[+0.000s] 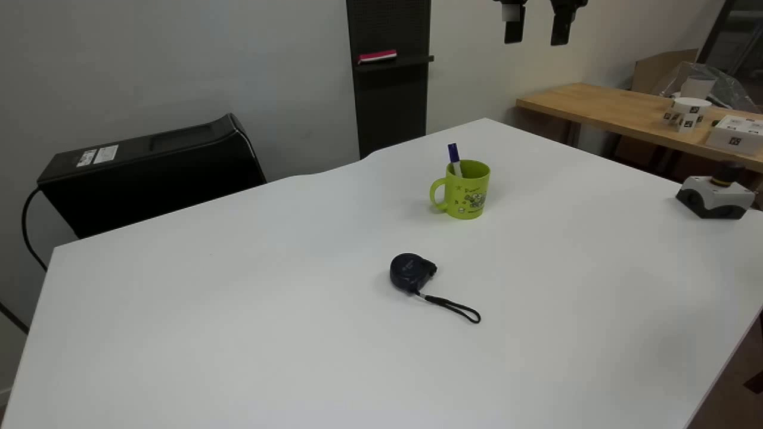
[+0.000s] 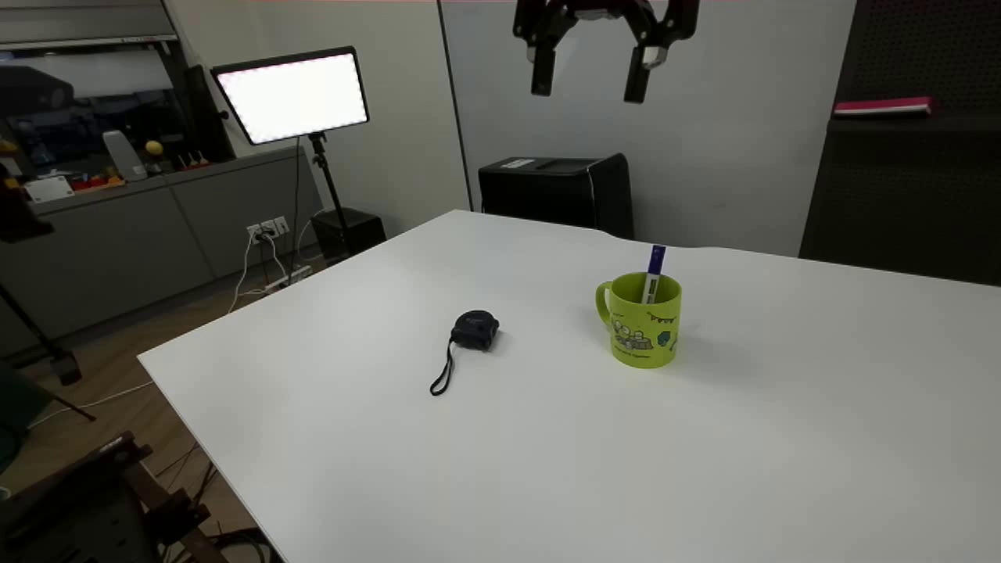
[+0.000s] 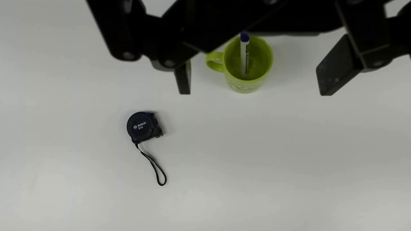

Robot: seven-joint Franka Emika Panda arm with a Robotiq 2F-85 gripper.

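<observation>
A lime-green mug (image 1: 468, 196) stands upright on the white table, its handle to the left in exterior view 1. Leaning inside it is a white marker (image 2: 650, 287) with a blue cap that sticks out above the rim. A dark tape measure (image 3: 141, 127) lies flat nearby, its black wrist strap (image 3: 154, 166) stretched out on the table. High above the tabletop hangs my gripper (image 2: 589, 84), open and well clear of everything. In the wrist view the mug (image 3: 248, 82) appears between the spread fingers, far below them, partly covered by the gripper body.
The white table (image 1: 236, 314) is otherwise mostly bare. A grey and black button box (image 1: 715, 194) sits by its right edge in exterior view 1. Beyond the table are a black case (image 1: 154, 171) and a lit lamp panel (image 2: 295, 95).
</observation>
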